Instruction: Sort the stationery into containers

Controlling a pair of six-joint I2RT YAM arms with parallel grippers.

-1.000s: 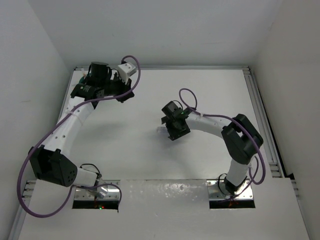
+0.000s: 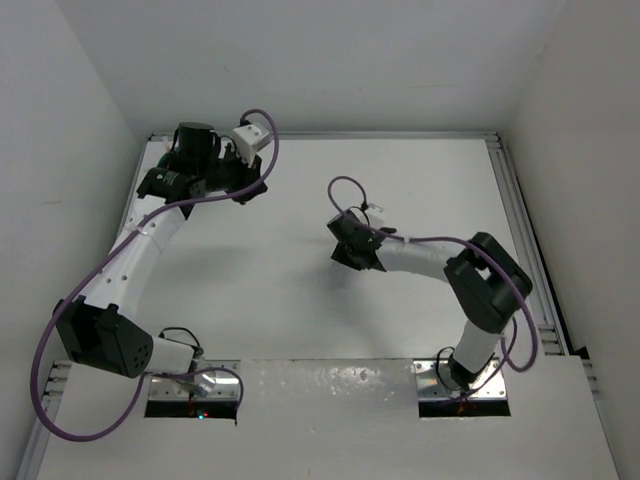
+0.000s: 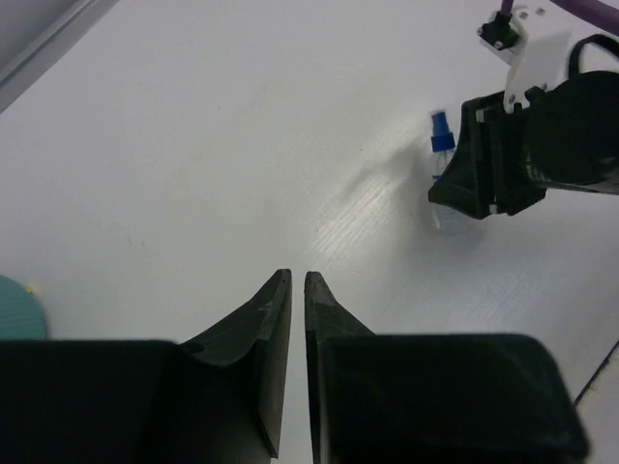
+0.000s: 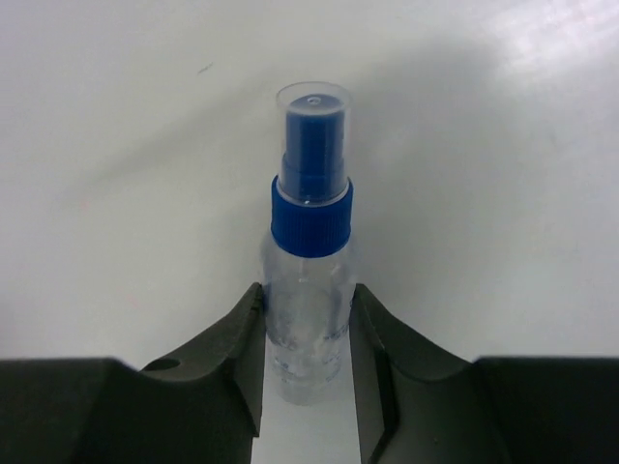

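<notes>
A clear spray bottle with a blue pump and clear cap is held between the fingers of my right gripper, which is shut on it; in the left wrist view the same bottle (image 3: 442, 135) shows behind that gripper. My left gripper hangs over bare table at the upper left of the top view, its fingertips a small gap apart with nothing seen between them.
A teal round object (image 3: 17, 311) sits at the left edge of the left wrist view, mostly hidden behind the left arm in the top view. The table (image 2: 420, 170) is largely bare, bordered by metal rails and white walls.
The right arm's wrist has turned and shifted since about a second ago, and the bottle that showed beside it in the top view is now mostly hidden. The left arm is nearly still.
</notes>
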